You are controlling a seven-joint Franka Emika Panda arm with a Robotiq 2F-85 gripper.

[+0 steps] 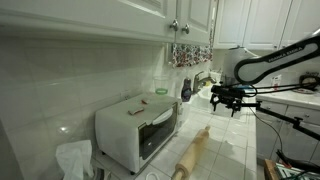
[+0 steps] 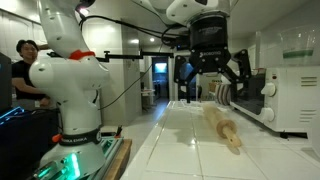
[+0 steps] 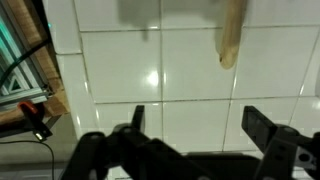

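A wooden rolling pin (image 1: 191, 155) lies on the white tiled counter (image 1: 223, 156), in front of the toaster oven. In the wrist view one end of the rolling pin (image 3: 232, 35) shows at the top, right of the middle. My gripper hangs above the counter with its fingers wide apart and bare tile between them. Seen from exterior view 2, the gripper (image 2: 212, 78) is well above the counter, and the rolling pin (image 2: 221, 126) lies lower and apart from it.
A white toaster oven (image 1: 138, 128) stands against the wall, with small items on top. A crumpled white bag (image 1: 74, 160) is left of it. Upper cabinets (image 1: 110, 15) overhang the counter. Bare tile surrounds the pin. A person (image 2: 30, 75) sits in the background.
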